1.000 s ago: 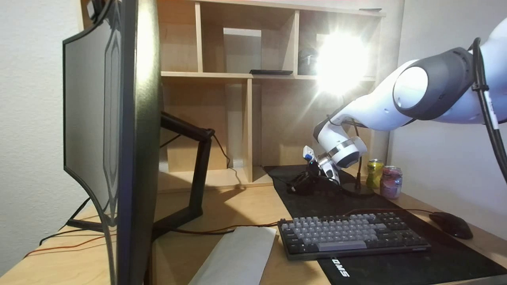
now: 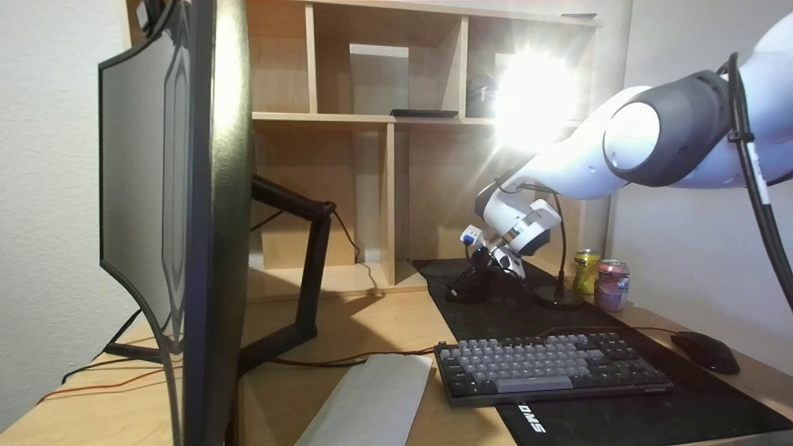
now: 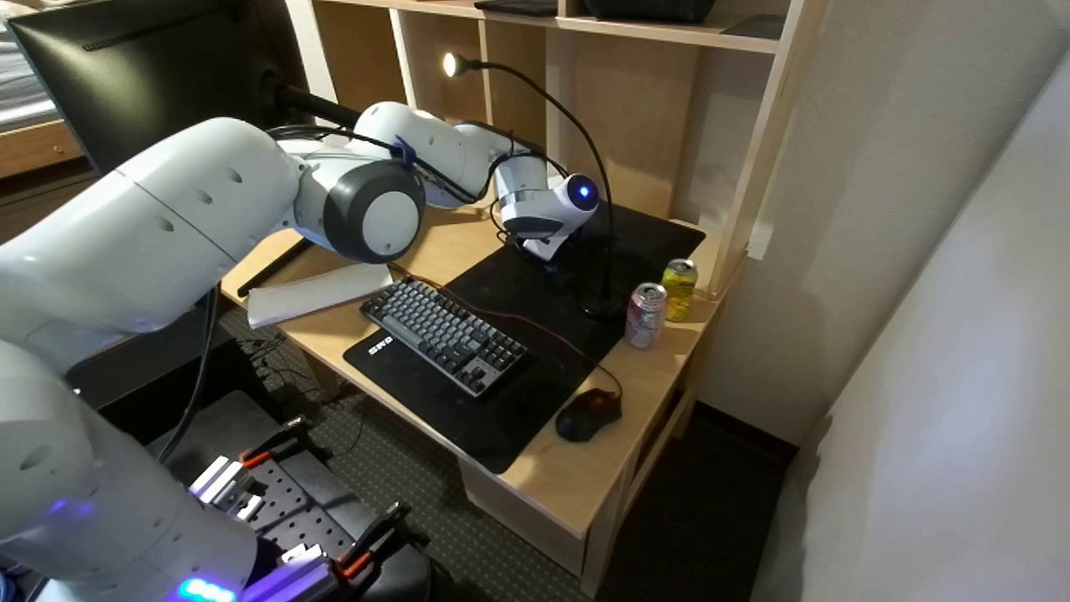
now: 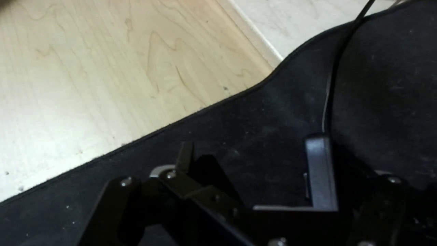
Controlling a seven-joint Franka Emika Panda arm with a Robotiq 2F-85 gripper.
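My gripper is open, low over the back part of the black desk mat (image 4: 262, 119). In the wrist view its two dark fingers stand well apart, and a small dark box with a cable at its end shows between them. A thin black cable (image 4: 336, 61) runs down the mat to the end of a small dark box between the fingers. From exterior view 1 the gripper (image 2: 483, 282) is a dark shape against the dark mat, so its fingertips are hard to make out. The arm's wrist hides it in exterior view 2.
A lit gooseneck lamp (image 3: 606, 191) rises close beside the wrist. Right of its base stand a pink can (image 3: 644, 316) and a yellow can (image 3: 679, 288). A keyboard (image 3: 443, 333) and mouse (image 3: 588, 415) lie nearer the front. Shelves (image 2: 386, 201) close off the back; a monitor (image 2: 215, 223) stands left.
In exterior view 1 the arm and its wrist have shifted a little to the left, and the wrist has tilted slightly. The desk objects stand where they were.
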